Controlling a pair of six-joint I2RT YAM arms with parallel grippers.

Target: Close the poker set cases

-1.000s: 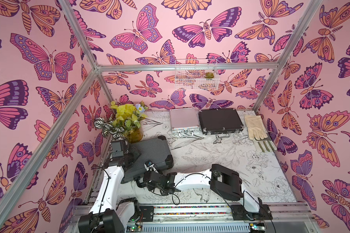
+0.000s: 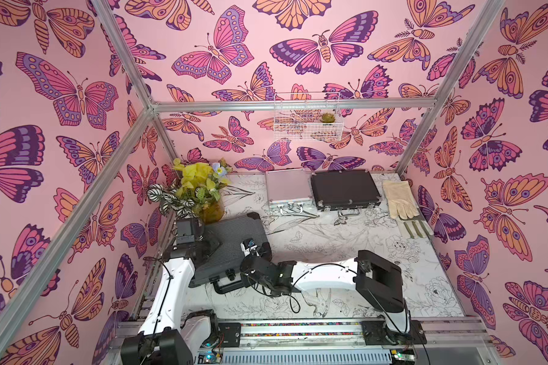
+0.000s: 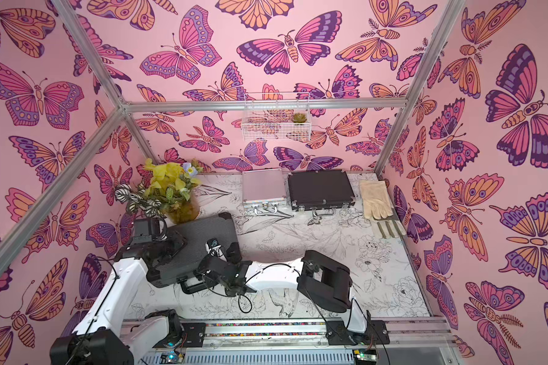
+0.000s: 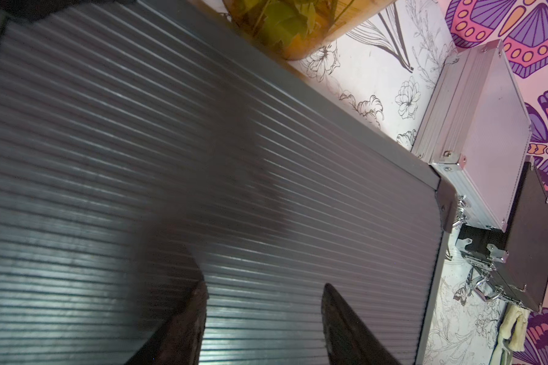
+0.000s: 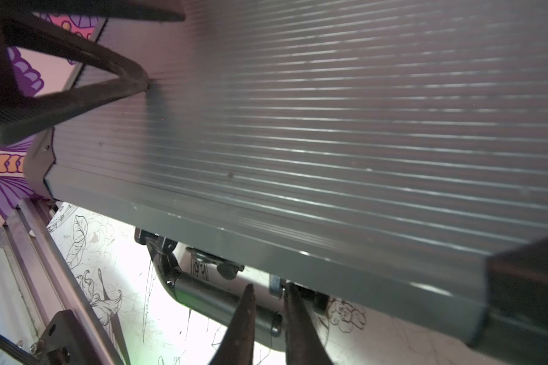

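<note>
The dark ribbed case (image 2: 231, 237) lies closed-looking at the front left, its handle (image 5: 219, 301) and latches below the lid's edge in the right wrist view. My left gripper is over the case's ribbed lid; whether anything is between its fingers is unclear. My right gripper is at the front edge, by the handle and latch, its fingertips close together with a narrow gap. A silver case (image 2: 286, 185) and a black case (image 2: 345, 187) lie at the back.
A vase of yellow flowers (image 2: 201, 188) stands behind the dark case. Gloves (image 2: 402, 200) lie at the back right. The centre-right of the table is clear.
My right arm and wrist have moved right and up along the front of the dark case. The left arm is nearly still.
</note>
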